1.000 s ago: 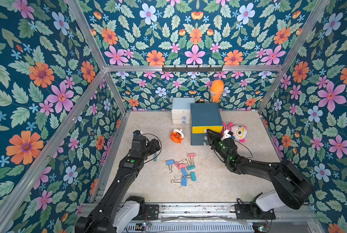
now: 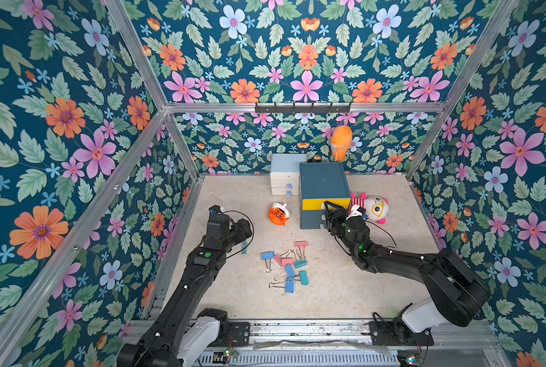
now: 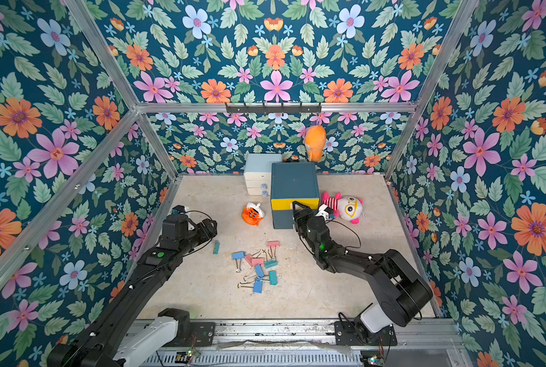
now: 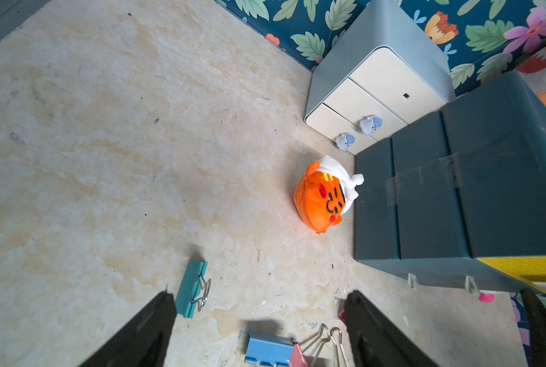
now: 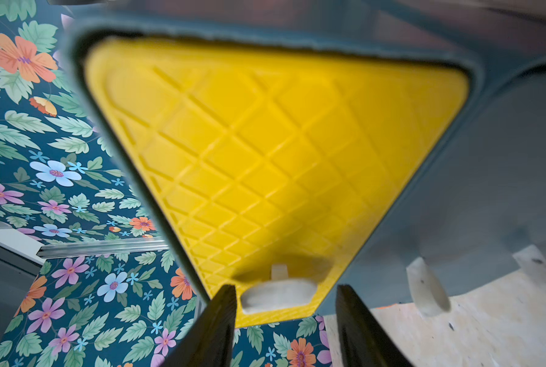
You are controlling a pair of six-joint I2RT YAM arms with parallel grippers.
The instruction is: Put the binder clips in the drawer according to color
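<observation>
Blue, pink and teal binder clips lie in a loose cluster on the table, among them a blue clip (image 2: 267, 255), a pink clip (image 2: 301, 244) and a teal clip (image 2: 303, 277). Apart on the left rests a lone teal clip (image 4: 190, 288). The dark blue drawer cabinet (image 2: 323, 178) has a yellow top drawer front (image 5: 254, 159), which looks shut. Fingers of my right gripper stand open on either side of its white handle (image 5: 279, 294); contact cannot be told. Above the table at left, my left gripper is open and empty.
A small grey-and-white cabinet (image 2: 288, 171) stands left of the dark one. An orange toy (image 2: 278, 214) sits before it, and a pink-and-white plush (image 2: 377, 209) lies to the right. Bare table extends at left and front right.
My right gripper has shifted slightly at the yellow drawer front, and the right arm's elbow has barely moved. Left arm and clips look unmoved.
</observation>
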